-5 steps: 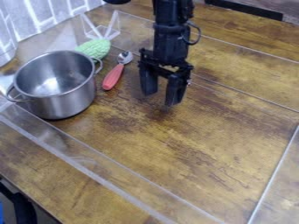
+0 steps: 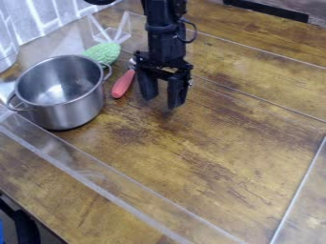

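Observation:
My black gripper (image 2: 163, 88) hangs low over the wooden table, upper centre, just right of a red-handled utensil (image 2: 122, 84). Whether its fingers are open or shut is unclear. The utensil lies left of the gripper, its upper end partly hidden behind it. A steel pot (image 2: 56, 95) with side handles sits at the left, and a pale green brush-like item (image 2: 105, 53) lies behind the pot.
The wooden table (image 2: 216, 172) is clear across the right and front. A pale curtain or cover is at the back left corner. A dark edge runs along the back right.
My gripper has shifted left and slightly up in the view, closer to the red-handled utensil. The pot and the green item have not moved.

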